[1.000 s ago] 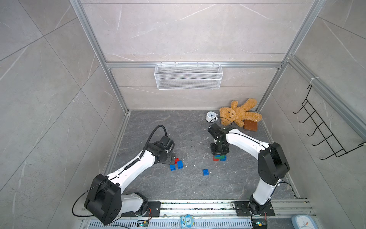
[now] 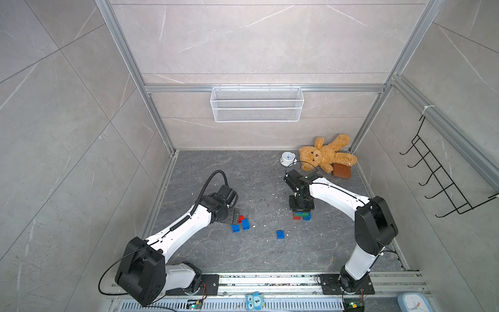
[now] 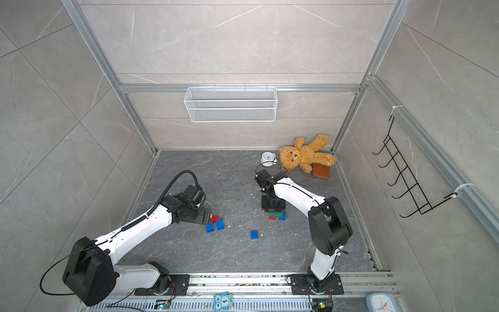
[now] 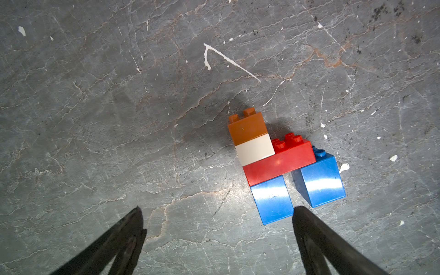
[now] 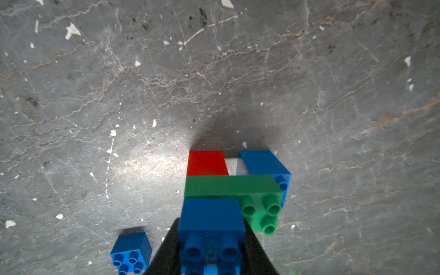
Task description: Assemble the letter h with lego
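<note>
My right gripper is shut on a blue brick (image 5: 210,220), above a cluster of red (image 5: 206,162), green (image 5: 256,206) and blue (image 5: 262,162) bricks; whether they are joined, I cannot tell. A loose blue brick (image 5: 130,252) lies nearer the front. My left gripper is open above a group in the left wrist view: an orange brick (image 4: 247,128), a white brick (image 4: 254,149), a red brick (image 4: 279,162) and two blue bricks (image 4: 271,199), with nothing between its fingers.
A teddy bear (image 2: 324,156), a brown block (image 2: 341,170) and a white cup (image 2: 288,158) sit at the back right. A wire basket (image 2: 256,104) hangs on the back wall. The middle of the grey floor (image 2: 260,192) has the loose blue brick on it, between the two arms.
My right arm and the bricks at its gripper have shifted slightly to the right. The left arm has not visibly moved.
</note>
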